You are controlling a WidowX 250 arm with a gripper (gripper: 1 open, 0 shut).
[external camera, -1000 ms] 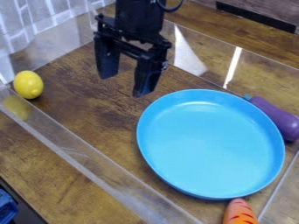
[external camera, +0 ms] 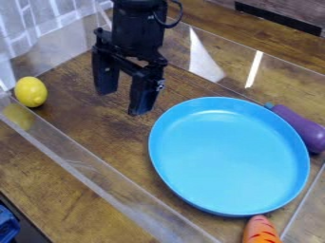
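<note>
The black gripper hangs over the wooden board at the upper middle, fingers spread apart and pointing down, nothing between them. To its right and below lies a large blue plate. A yellow lemon-like object rests at the far left. A purple eggplant-like object lies right of the plate, and an orange carrot is at the bottom right edge.
A clear plastic wall runs along the left and front of the board. A dark blue object is at the bottom left corner. The wood left of the plate is clear.
The gripper has moved a little to the left and appears slightly smaller or narrower in view. The objects on the board have not moved.
</note>
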